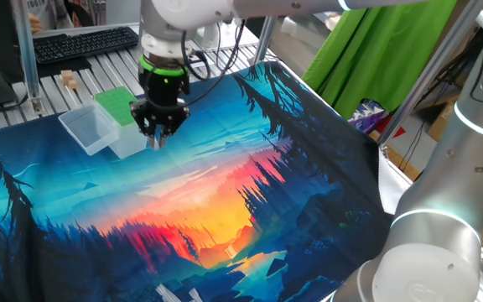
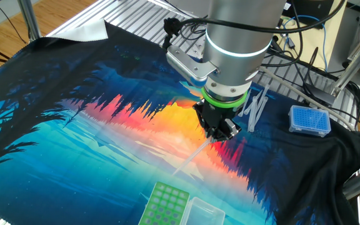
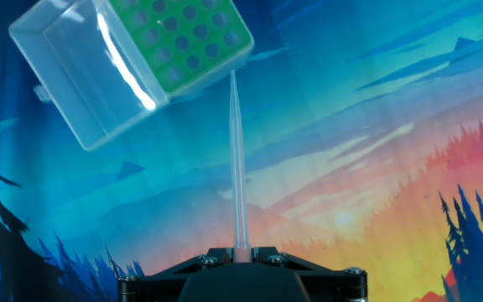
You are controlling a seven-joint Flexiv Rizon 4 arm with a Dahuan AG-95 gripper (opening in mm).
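A slender clear pipette tip (image 3: 238, 159) sticks out from my gripper, which is shut on its wide end. Its narrow end points toward the green tip rack (image 3: 187, 38) in the wrist view, and reaches close to the rack's corner in that picture. In exterior view 2 the pipette tip (image 2: 192, 156) slants down from the gripper (image 2: 212, 139) toward the rack (image 2: 165, 203). The rack's clear lid (image 3: 99, 75) is folded open beside it. In exterior view 1 my gripper (image 1: 157, 138) hangs beside the rack (image 1: 116, 105), and the tip is hard to make out.
A blue tip box (image 2: 309, 120) and several pale sticks (image 2: 254, 109) lie across the table in exterior view 2. A keyboard (image 1: 86, 45) and small wooden blocks (image 1: 69, 80) sit behind the rack. Much of the printed cloth (image 1: 183, 201) is clear.
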